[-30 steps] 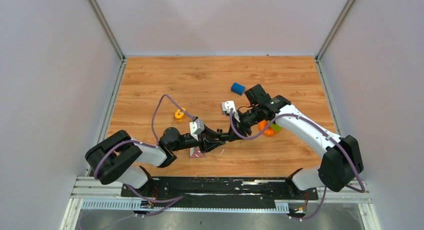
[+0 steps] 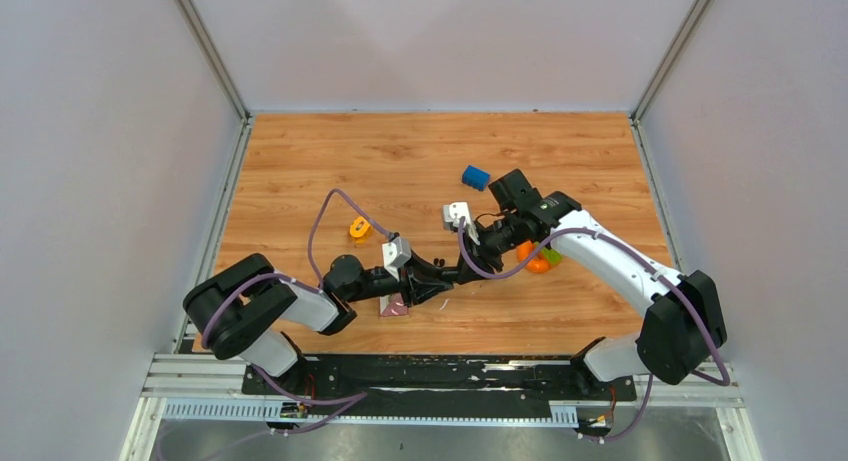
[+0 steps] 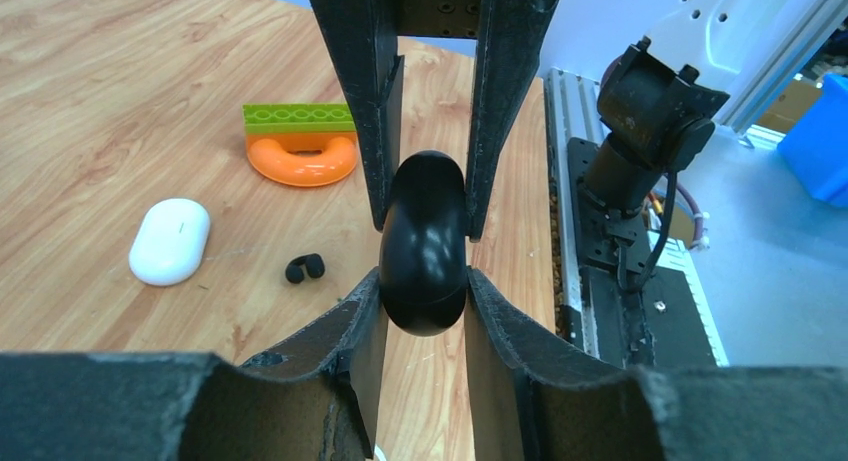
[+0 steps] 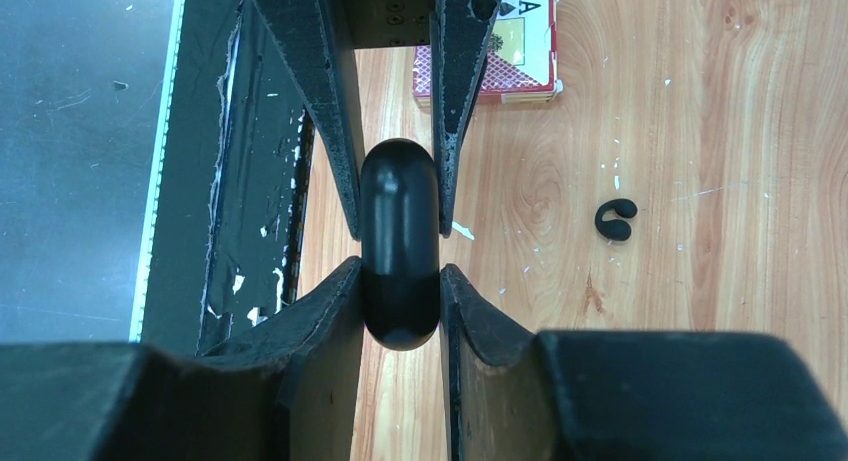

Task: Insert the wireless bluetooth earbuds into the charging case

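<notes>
A rounded black charging case (image 3: 424, 251) is held up off the table between the two grippers. My right gripper is shut on it, with a finger against each side. From the opposite end, my left gripper has its fingers around the case; they look close against its sides, but whether they grip it cannot be told. Black earbuds lie on the wooden table below, beside the grippers; they also show in the left wrist view as small dark earbuds (image 3: 305, 268). The case's lid looks closed.
A white rounded case (image 3: 170, 242) lies on the table. An orange ring (image 3: 303, 159) and green block (image 3: 298, 118) sit together, a card box (image 4: 520, 56) lies near the left arm, and a blue block (image 2: 476, 177) is farther back. The rear table is clear.
My left arm has shifted slightly to the right, bringing its gripper a little closer to the case. The right arm looks unmoved.
</notes>
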